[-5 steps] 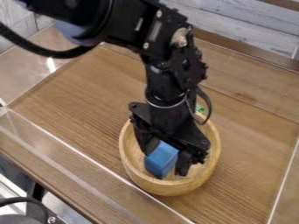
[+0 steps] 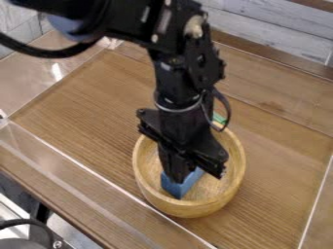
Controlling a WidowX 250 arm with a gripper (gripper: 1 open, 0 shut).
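The black gripper (image 2: 177,156) is lowered into a round wooden bowl (image 2: 198,202) and looks shut. A blue block (image 2: 181,184) lies in the bowl just beneath the fingertips, partly hidden by them; whether they touch it is unclear. A small green item (image 2: 219,120) shows behind the arm, mostly hidden.
The wooden tabletop (image 2: 92,126) is clear to the left and right of the bowl. A pale plank wall runs along the back, and a black cable curves at the lower left edge.
The gripper has shifted a little left and its fingers now sit over the upper part of the blue block, which stays in the bowl.
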